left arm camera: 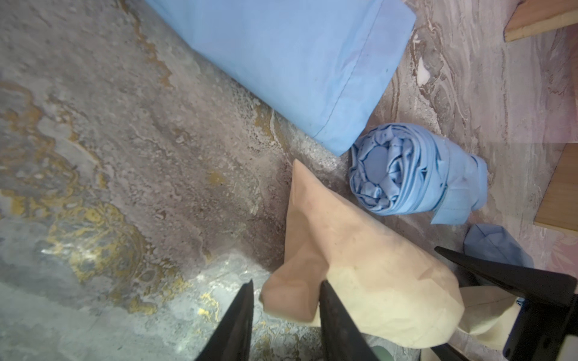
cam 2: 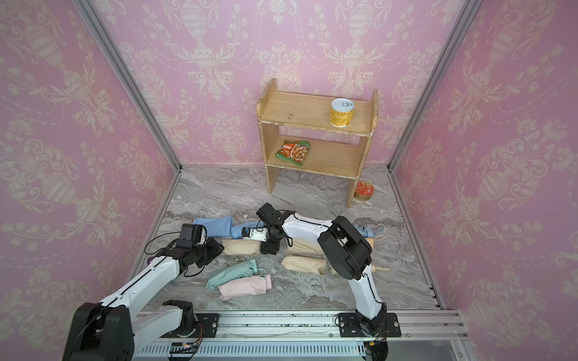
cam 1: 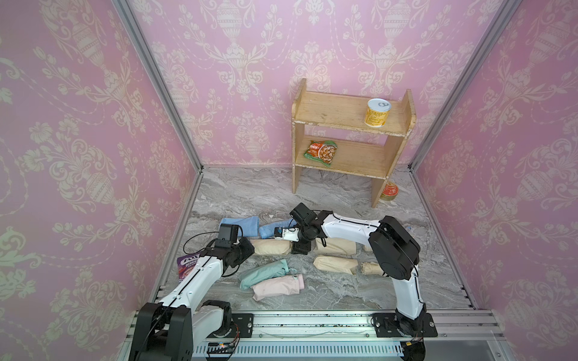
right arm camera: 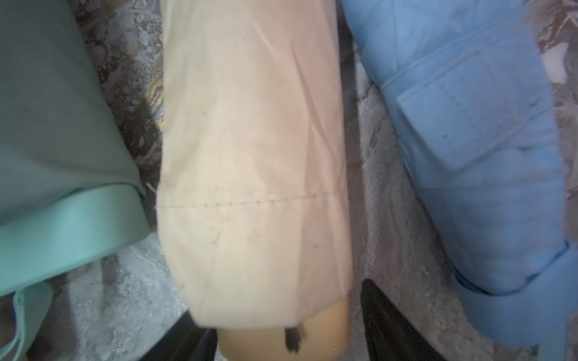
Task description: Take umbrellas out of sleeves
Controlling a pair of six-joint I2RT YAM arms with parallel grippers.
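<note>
A cream sleeved umbrella lies between my grippers. My right gripper is shut on its handle end; the right wrist view shows the beige handle poking from the sleeve. My left gripper is at the sleeve's other, crumpled end, its fingers part open around the folded tip; whether they touch it is unclear. A bare rolled blue umbrella lies alongside, with a flat blue sleeve to the left of it. Mint and pink umbrellas lie nearer the front.
More cream umbrellas lie on the right. A wooden shelf with a yellow can and a snack bag stands at the back, a red tin beside it. A purple package lies far left.
</note>
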